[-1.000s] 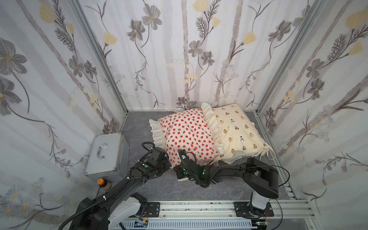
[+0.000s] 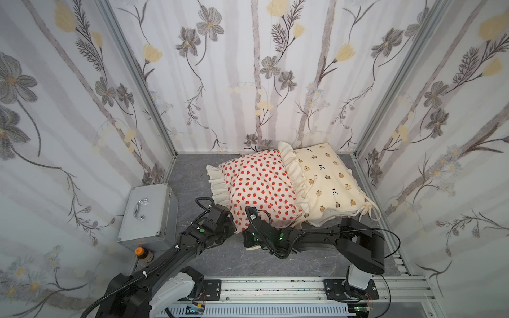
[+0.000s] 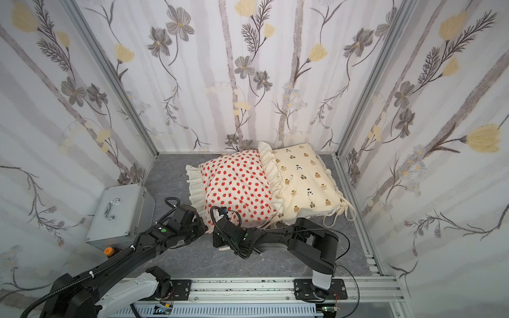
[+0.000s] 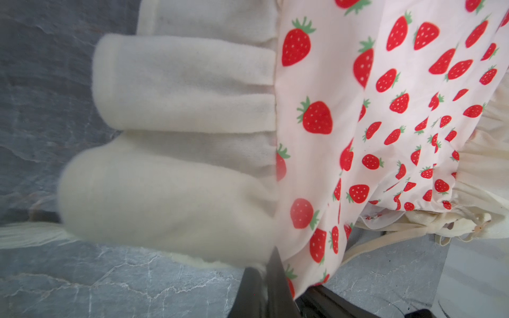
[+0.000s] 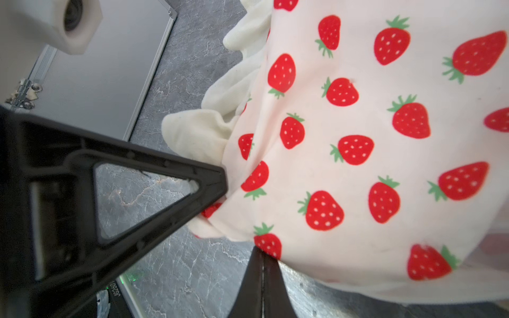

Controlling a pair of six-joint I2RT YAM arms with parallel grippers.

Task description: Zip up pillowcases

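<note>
The strawberry-print pillow with cream ruffles lies centre, overlapping a cream animal-print pillow on the right. In the top left view my left gripper is at the strawberry pillow's front left corner. In the left wrist view it is shut at the ruffle seam; whether cloth is pinched is hidden. My right gripper is shut under the same pillow's front edge, its tips hidden behind the fabric. No zipper is clearly visible.
A silver case stands at the left, with an orange-capped bottle in front. Some bare grey table shows along the front. Patterned walls enclose the back and sides.
My right gripper closed at the strawberry pillow's front edge but caught none of the fabric.
</note>
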